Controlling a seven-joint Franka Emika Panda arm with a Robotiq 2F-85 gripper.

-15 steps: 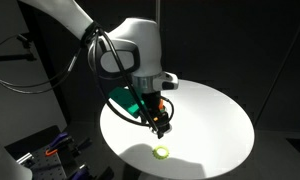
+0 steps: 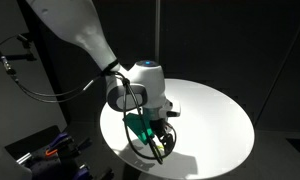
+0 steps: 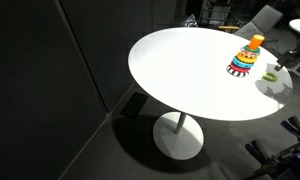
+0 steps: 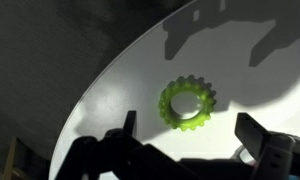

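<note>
A green toothed ring (image 4: 187,103) lies flat on the white table near its edge, in the wrist view. It shows as a small green ring (image 3: 271,77) beside the stacking toy in exterior view 2, and is mostly hidden behind the arm in exterior view 1. My gripper is open above the table, its two dark fingers wide apart with nothing between them; the ring appears just beyond the gap. A colourful stacking toy (image 3: 246,57) stands upright, with an orange top and a black-and-white base.
The round white table (image 3: 190,60) is clear over most of its top. Part of the stacking toy shows by the right finger in the wrist view. Dark floor (image 4: 50,50) lies beyond the table's edge.
The arm has come down and forward toward the green ring, which was in plain sight a second ago and is now largely covered by the gripper in exterior view 1.
</note>
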